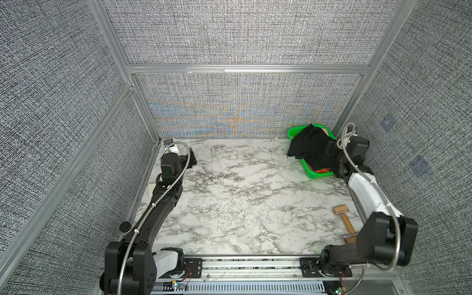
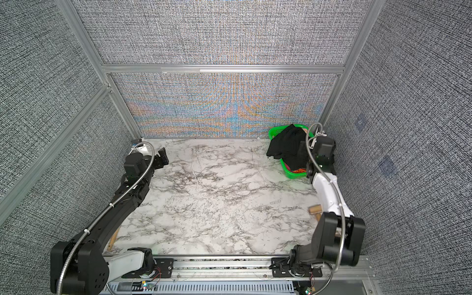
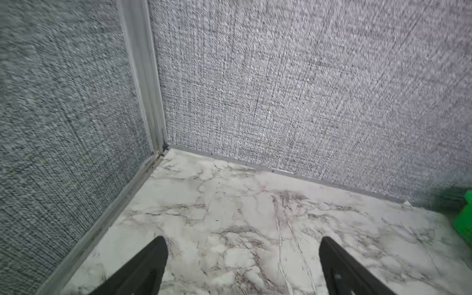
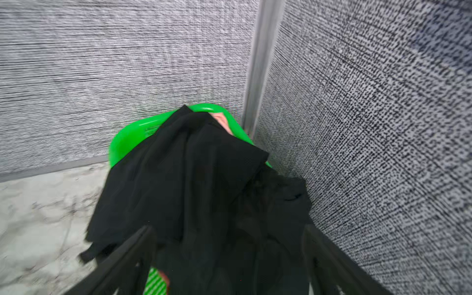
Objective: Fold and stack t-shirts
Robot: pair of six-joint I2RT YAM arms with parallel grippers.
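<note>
A black garment (image 4: 196,191), apparently a t-shirt, is heaped over a green basket (image 1: 313,173) in the far right corner, draping past its rim. Pink and orange cloth peeks out from beneath it. In the right wrist view my right gripper is open, its fingers spread in front of the dark cloth; whether they touch it I cannot tell. On the left, my left gripper is also open, with only bare marble-patterned table showing between its fingers.
A wooden-handled tool (image 1: 347,223) lies by the right arm's base. Something pale, partly hidden, lies beside the left arm. The middle of the table (image 1: 241,196) is clear. Grey fabric walls enclose the sides and back.
</note>
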